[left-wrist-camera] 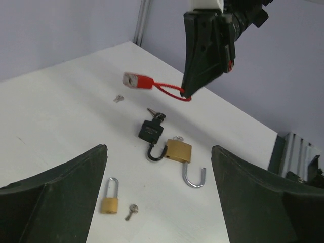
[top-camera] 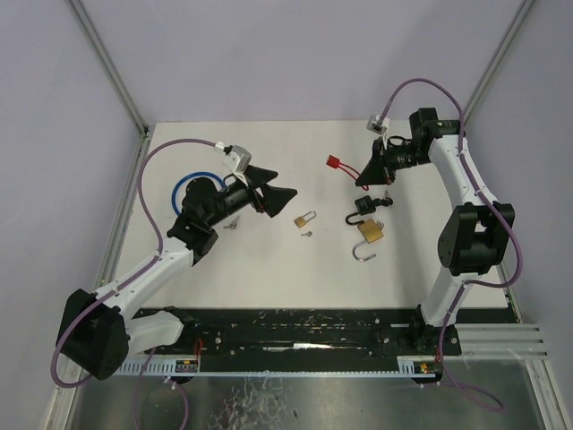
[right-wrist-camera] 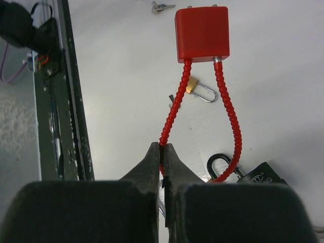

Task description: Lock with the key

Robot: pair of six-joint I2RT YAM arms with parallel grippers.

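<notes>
A red padlock (top-camera: 333,162) with a red cable shackle is held up off the table. My right gripper is shut on one strand of that shackle (right-wrist-camera: 230,111), and the lock body stands beyond the fingertips in the right wrist view. My left gripper (top-camera: 286,183) is open and empty, above the left-centre of the table. Loose small keys lie flat: one (top-camera: 306,235) beside the small brass padlock (top-camera: 301,221), another (top-camera: 233,223) beneath the left arm, and one (left-wrist-camera: 119,98) at the far side in the left wrist view. Which key fits the red lock cannot be told.
A black padlock (top-camera: 364,205) with keys in it and a larger brass padlock (top-camera: 371,231), its shackle open, lie right of centre. A blue cable loop (top-camera: 182,186) rests at the left. The table's front middle is clear.
</notes>
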